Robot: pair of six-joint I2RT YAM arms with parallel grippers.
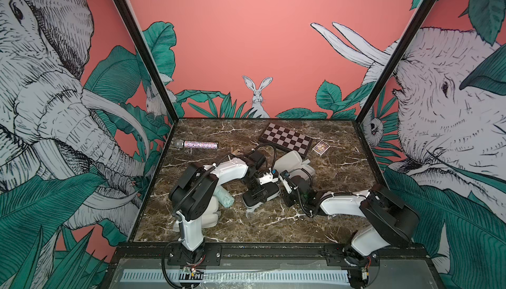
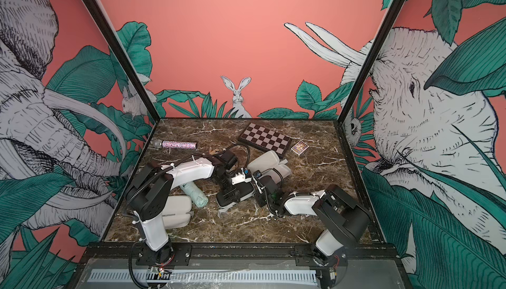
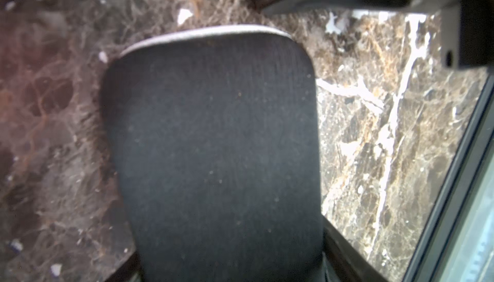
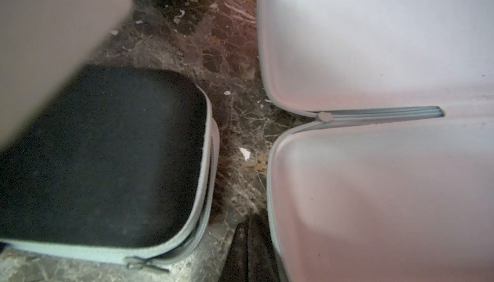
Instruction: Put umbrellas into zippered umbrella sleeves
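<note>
The black case (image 4: 113, 153) lies in the middle of the table, its pale zipper edge partly parted at the near corner. Its zipper pull (image 4: 146, 265) sits clear of my right gripper, to the left of the fingers, which are together with nothing between them. My left gripper is closed across the case, one finger (image 3: 342, 248) along each side. A rolled teal umbrella (image 1: 224, 198) lies left of the case. Two white sleeves lie spread open: one at the back (image 1: 288, 162), one at the left (image 2: 176, 220). The case's inside is hidden.
A checkered board (image 1: 285, 138) and a small card pack (image 1: 321, 147) lie at the back. A glittery microphone (image 1: 200, 144) is at the back left. Clear table (image 1: 345, 167) extends on the right. A blurred pale shape (image 4: 46, 30) covers part of the right wrist view.
</note>
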